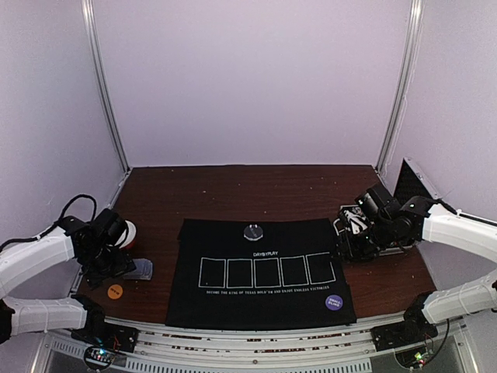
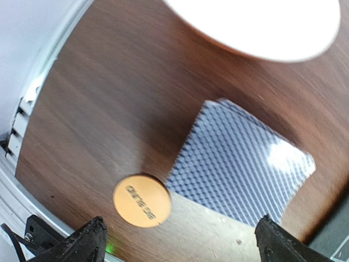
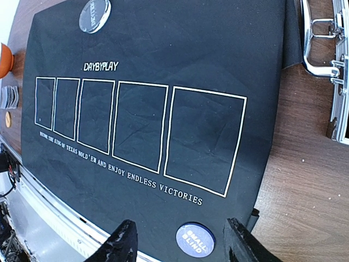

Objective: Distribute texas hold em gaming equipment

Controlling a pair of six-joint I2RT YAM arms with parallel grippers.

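The black mat [image 1: 210,311] lies mid-table, with a silver dealer disc [image 3: 94,15] at its top and a purple small blind disc [image 3: 195,239] near its lower right. On the left, an orange big blind disc [image 2: 142,201] lies beside a patterned card stack [image 2: 240,161], below a white round object [image 2: 256,24]. My left gripper hangs open above them, holding nothing visible. My right gripper is over the mat's right end, fingers apart, with the small blind disc seen between them on the mat.
A metal case [image 3: 339,93] stands right of the mat, partly behind the right arm in the top view. The back of the wooden table [image 1: 248,190] is clear.
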